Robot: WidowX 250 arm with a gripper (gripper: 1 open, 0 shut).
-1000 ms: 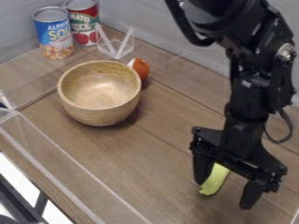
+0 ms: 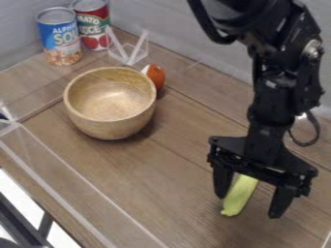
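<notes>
My black gripper (image 2: 253,194) hangs low over the right part of the wooden table, open, its two fingers either side of a pale yellow-green elongated object (image 2: 235,199) that lies on the tabletop. The object is partly hidden behind the gripper; whether a finger touches it I cannot tell. A wooden bowl (image 2: 107,108) stands at the middle left.
An orange round item (image 2: 154,74) sits behind the bowl, with a clear thin item beside it. Two cans, one blue (image 2: 61,41), one red (image 2: 92,21), stand at the back left by the wall. The front middle of the table (image 2: 142,189) is clear.
My gripper has shifted slightly upward in the view, uncovering a little more of the yellow-green object. The rest of the scene is unchanged.
</notes>
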